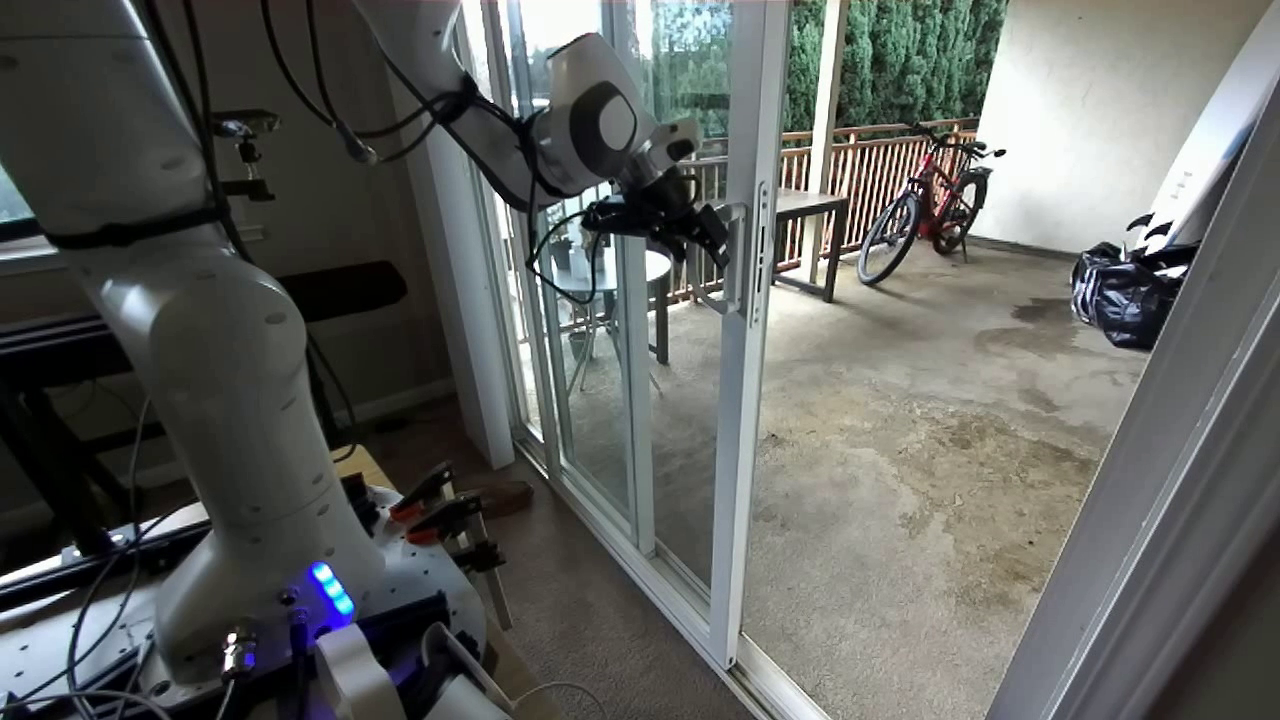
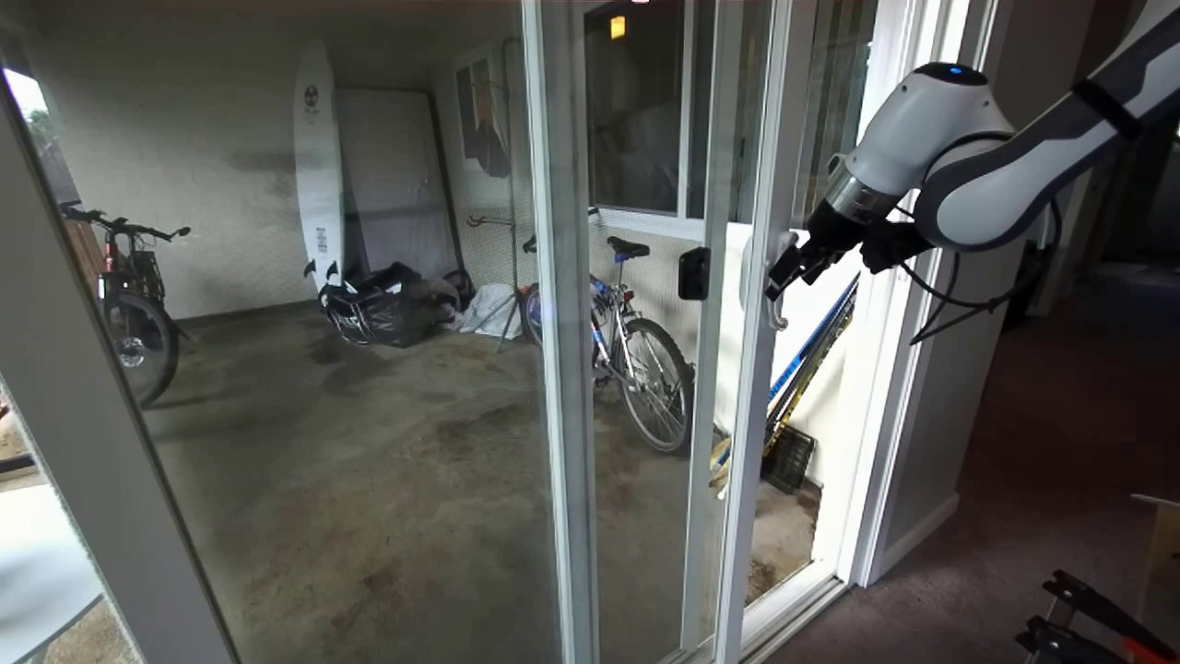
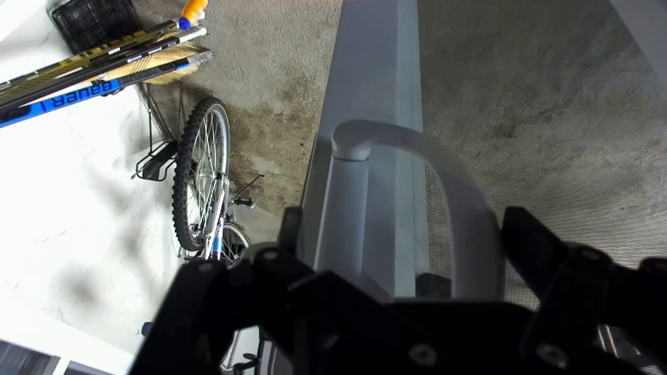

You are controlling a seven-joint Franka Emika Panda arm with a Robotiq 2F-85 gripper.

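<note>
The white sliding glass door (image 1: 729, 480) stands partly open, with a pale curved handle (image 3: 478, 231) on its edge frame. In the wrist view my gripper is open, one black finger (image 3: 291, 231) at the left and the other finger (image 3: 525, 244) at the right. The handle's curved bar lies between them, close to the right one, with a gap to the left. Exterior view 2 has the gripper (image 2: 783, 277) at the height of the handle (image 2: 779, 319), partly covering it. Whether a finger touches the bar cannot be told.
Beyond the door is a concrete patio (image 1: 912, 480) with a red bicycle (image 1: 930, 204). Another bicycle (image 2: 653, 365) and several hockey sticks (image 2: 813, 360) lean by the outer wall. Clamps (image 1: 450, 516) sit beside the arm's base. The doorway's right part is clear.
</note>
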